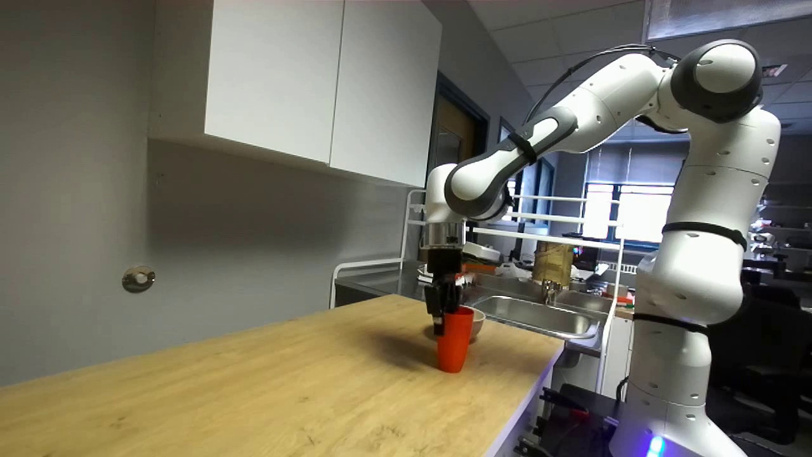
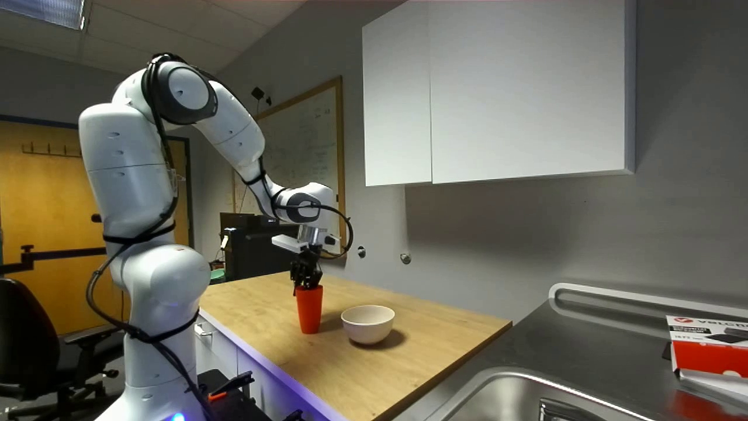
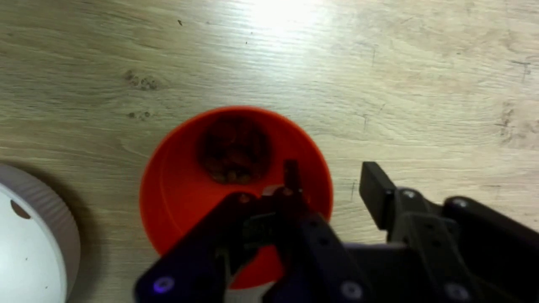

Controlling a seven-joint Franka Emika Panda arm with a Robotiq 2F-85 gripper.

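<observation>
A tall red cup [image 1: 454,346] stands on the wooden table near its sink end, with small brownish pieces [image 3: 237,160] lying at its bottom. My gripper points down at the cup's rim, its fingers apart. In the wrist view one finger is over the inside of the cup, and the other is beyond the rim on the right. A gap shows between the right finger and the rim. Beside the cup sits a white bowl [image 2: 368,323], only partly visible in the wrist view.
The wooden table [image 1: 251,381] is bare across its long side away from the bowl. White cabinets [image 2: 526,91] hang on the wall above. Past the table's end lie a dark counter and a metal sink [image 2: 512,396]; a red and white box [image 2: 708,351] rests on that counter.
</observation>
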